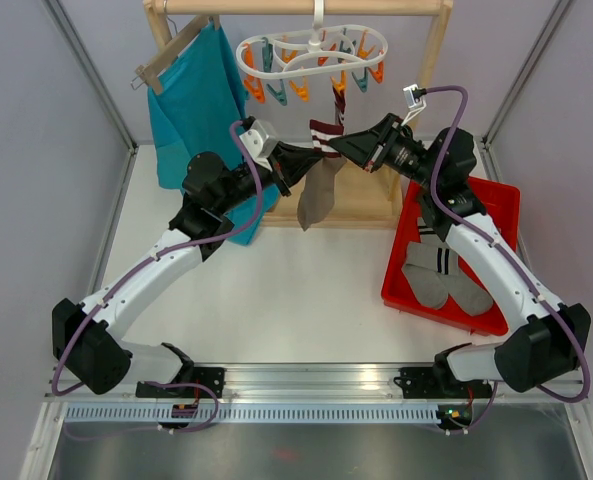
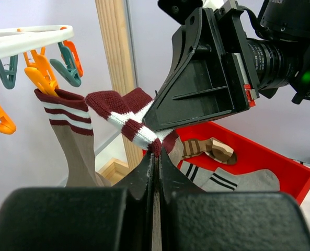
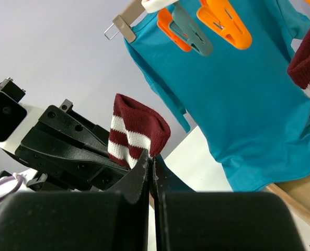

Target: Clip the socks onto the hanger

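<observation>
A grey sock point(image 1: 319, 193) with a maroon-and-white striped cuff hangs below the white oval clip hanger point(image 1: 313, 50). My right gripper is shut on the cuff's edge. At the cuff's other side is my left gripper; its fingertips touch the maroon edge with a narrow gap between the fingers, and whether they pinch it cannot be told. Beside it, a second sock point(image 2: 70, 112) with a striped cuff hangs from an orange clip point(image 2: 42, 72). The held sock is below the clips and attached to none of them.
Orange and grey-green clips line the hanger. A turquoise shirt point(image 1: 198, 105) hangs at the left on the wooden rack point(image 1: 431, 45). The red bin point(image 1: 388, 289) at the right holds several grey socks. The white table in front is clear.
</observation>
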